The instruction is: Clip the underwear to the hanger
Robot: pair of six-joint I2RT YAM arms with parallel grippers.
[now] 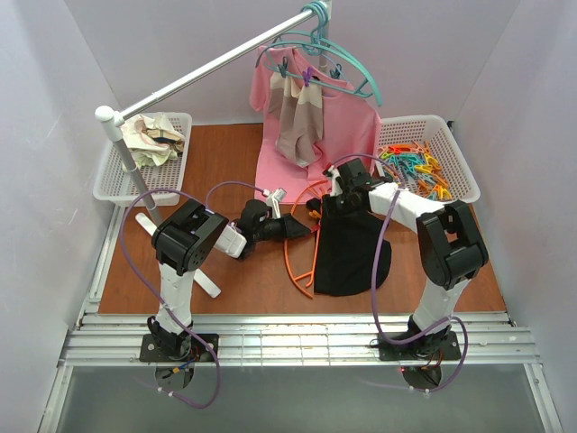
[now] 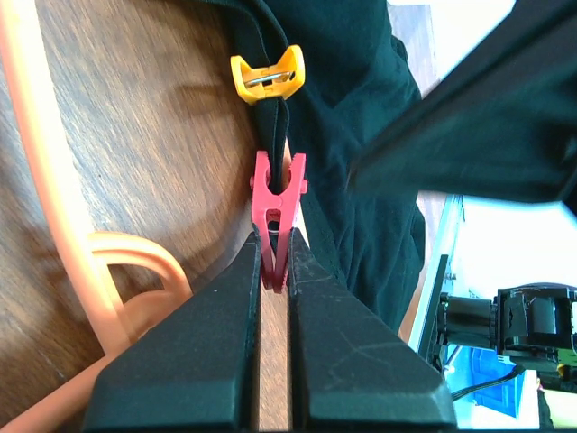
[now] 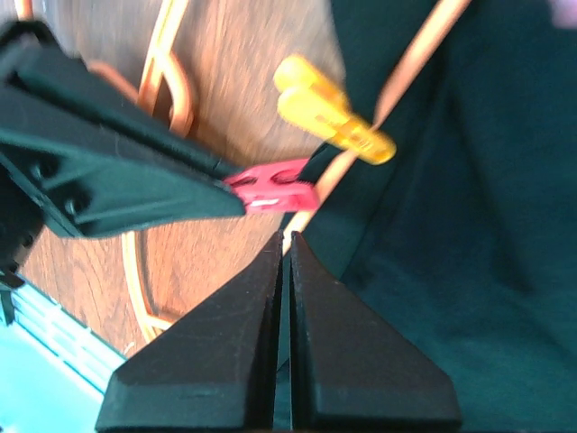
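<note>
The black underwear [image 1: 352, 262] lies over the right side of an orange hanger [image 1: 297, 281] on the wooden table. A yellow clip [image 2: 270, 77] grips its waistband at the hanger bar [image 3: 424, 41]. My left gripper is shut on a red clip [image 2: 279, 194] at the same waistband, a short way from the yellow one; whether that clip bites the fabric is unclear. My right gripper is shut over the hanger bar and black fabric, with nothing visible between its fingers.
Behind hang clothes on teal hangers [image 1: 361, 68] from a white rail [image 1: 216, 63]. A basket of clips [image 1: 460, 176] stands at back right, a basket of cloth [image 1: 113, 180] at left. A white bar [image 1: 203, 280] lies front left.
</note>
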